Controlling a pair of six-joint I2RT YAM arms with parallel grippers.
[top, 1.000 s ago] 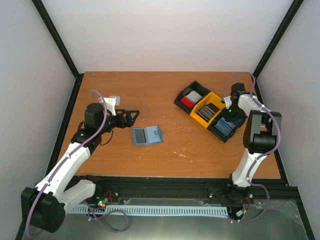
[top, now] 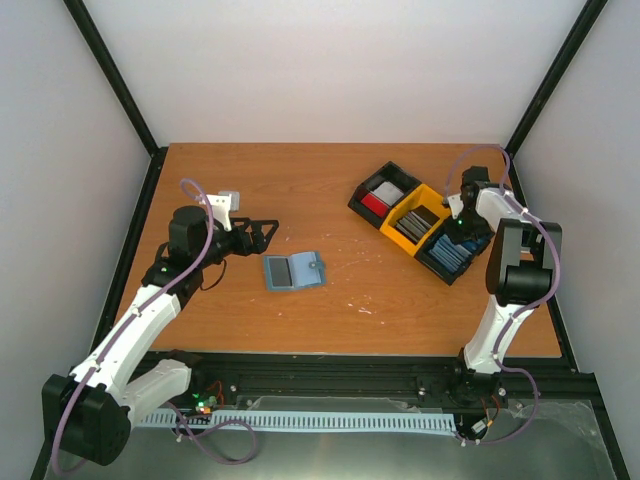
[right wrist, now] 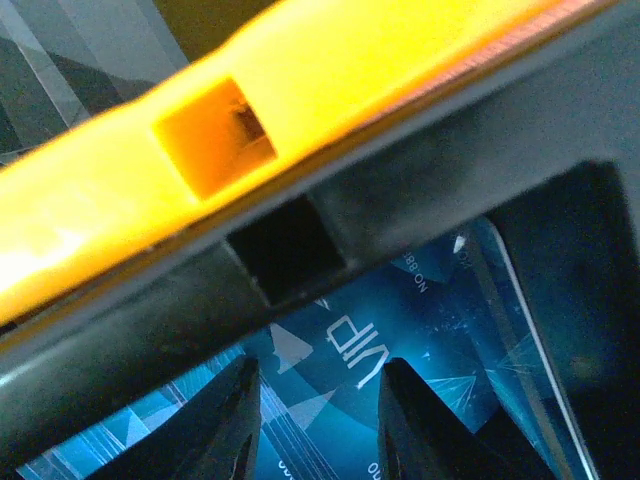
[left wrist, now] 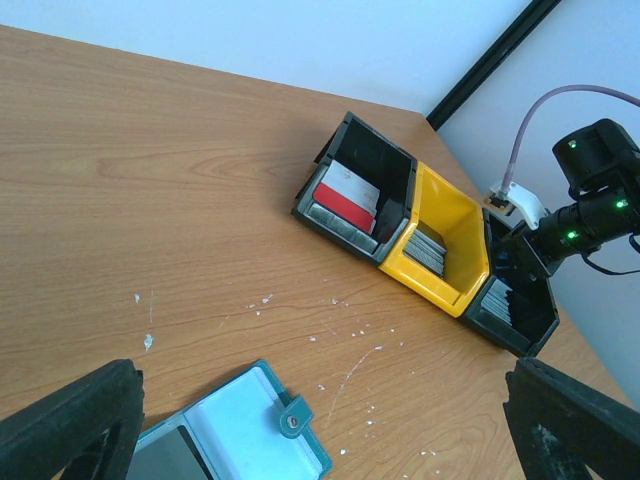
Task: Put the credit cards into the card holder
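My right gripper point(top: 460, 228) is down in the black bin of blue cards; in the right wrist view its fingertips point(right wrist: 400, 400) sit apart over the blue cards point(right wrist: 350, 340), against the bin's dark wall; whether anything is between them is unclear. The grey-blue card holder point(top: 305, 270) lies open on the table's middle, its flap point(left wrist: 296, 416) to the right. My left gripper point(top: 262, 233) stands open above the table, left of the holder, empty.
A yellow bin point(top: 398, 225) with dark cards joins a black bin point(top: 365, 190) with white and red cards at the back right. The table point(top: 230, 170) is clear elsewhere, apart from small white scraps.
Both arms look almost unchanged over the last second; no clear movement shows in the top view.
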